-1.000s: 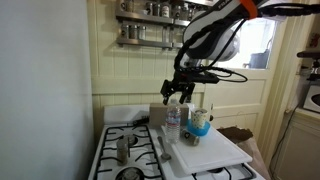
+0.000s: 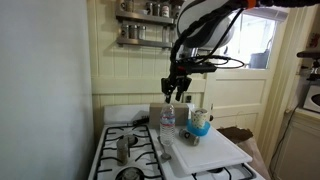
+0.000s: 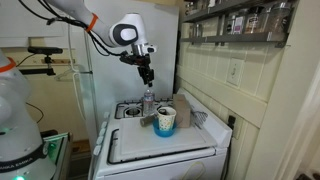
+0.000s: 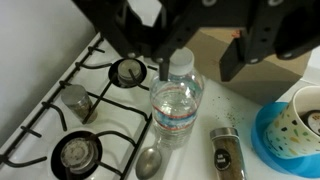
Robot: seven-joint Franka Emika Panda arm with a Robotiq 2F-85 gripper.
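Observation:
A clear plastic water bottle with a white cap and blue-and-red label stands upright. It is at the left edge of the white board, beside the stove's burners. My gripper hangs over the bottle, fingers apart and pointing down. In the wrist view the dark fingers spread to either side of the cap, with nothing gripped. Exterior view 2 also has the gripper just above the bottle.
On the board are a blue bowl with a dotted cup and a spice jar, and beside it a spoon. A brown box stands behind. A shaker sits among the burner grates. The board's front is clear.
The bottle has shifted a little left and lower in exterior view 1. My gripper has turned slightly and its open fingers are now close to the cap.

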